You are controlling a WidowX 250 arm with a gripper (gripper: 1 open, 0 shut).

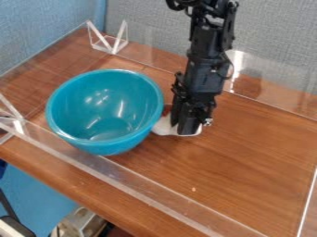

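A large teal bowl (pixel 104 106) stands on the wooden table at left of centre. Right beside it, my black gripper (pixel 186 122) points down and is shut on a white object (pixel 166 127) low at the table, partly hidden behind the gripper and the bowl's rim. The object's shape is too hidden to tell.
Clear plastic edging runs along the table's sides, with white brackets (pixel 107 41) at the back left. The wooden table (pixel 242 176) is bare to the right and front. A grey wall stands behind; blue floor shows at lower left.
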